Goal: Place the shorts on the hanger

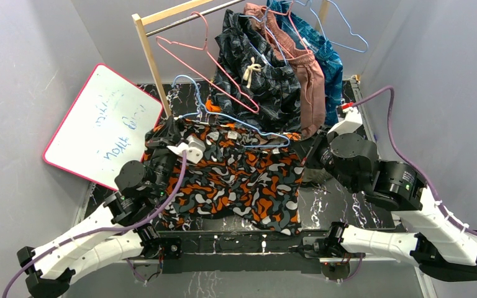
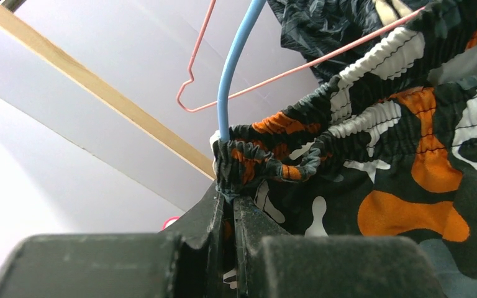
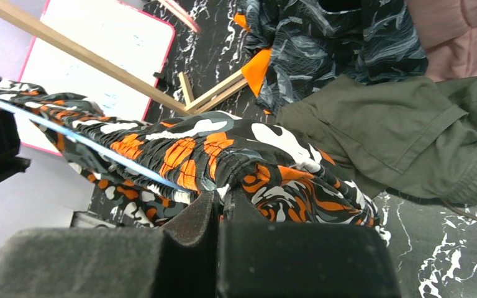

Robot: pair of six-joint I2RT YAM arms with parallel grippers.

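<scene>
Orange, black, white and grey patterned shorts (image 1: 242,180) hang stretched between my two grippers, waistband toward the rack. A blue hanger (image 1: 236,120) lies along the waistband. In the left wrist view, the blue hanger (image 2: 231,68) runs down into the waistband corner; my left gripper is shut on the cloth just below it. In the right wrist view, the hanger bar (image 3: 87,139) runs along the waistband and its near end disappears in the cloth. There my right gripper is shut on the shorts' waistband edge (image 3: 242,164).
An empty pink hanger (image 1: 208,68) hangs from the rack's rail (image 1: 192,17), beside black shorts (image 1: 261,87), pink shorts (image 1: 310,87) and a blue garment (image 1: 329,68). Olive cloth (image 3: 397,130) lies near the right gripper. A whiteboard (image 1: 102,124) stands at left.
</scene>
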